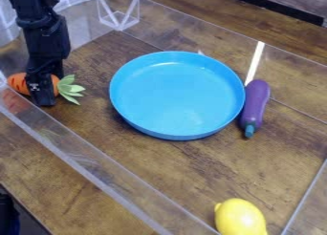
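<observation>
My black gripper [46, 86] is down at the left edge of the wooden table, over an orange carrot [18, 83] with pale green leaves [69, 89]. Its fingers straddle the carrot near the leafy end, open according to what shows, though the arm hides part of the carrot.
A blue round tray [177, 94] sits in the middle, with a purple eggplant [255, 105] to its right and a yellow lemon [240, 218] at the lower right. Clear plastic walls run along the left and back. The lower middle of the table is free.
</observation>
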